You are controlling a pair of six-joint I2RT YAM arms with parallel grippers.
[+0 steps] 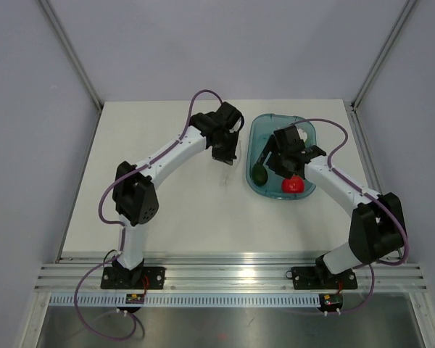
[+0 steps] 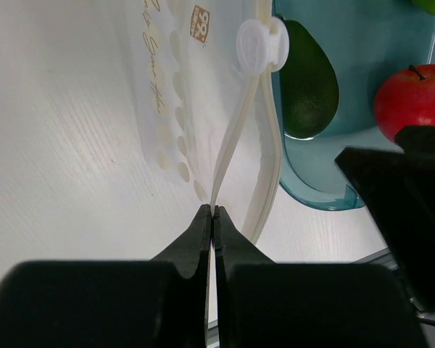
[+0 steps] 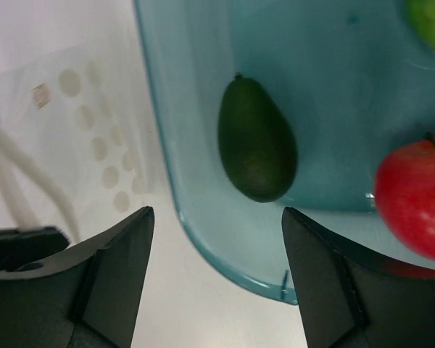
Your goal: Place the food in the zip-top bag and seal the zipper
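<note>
My left gripper is shut on one edge of the clear zip top bag (image 2: 188, 101), whose mouth strips stand apart beyond the fingertips. A white slider (image 2: 255, 47) sits at the far end of the zipper. Inside the teal bin lie a dark green avocado (image 3: 257, 141), a red apple (image 3: 420, 188) and a light green fruit (image 3: 431, 22), cut off by the right wrist view's edge. Over the bin, my right gripper stands open, fingers wide apart and empty. The avocado shows just beyond its fingertips.
The teal bin's rim (image 1: 249, 145) stands right beside the bag, on its right. Part of my left gripper intrudes at the left of the right wrist view. White table (image 1: 196, 217) lies bare in front and to the left.
</note>
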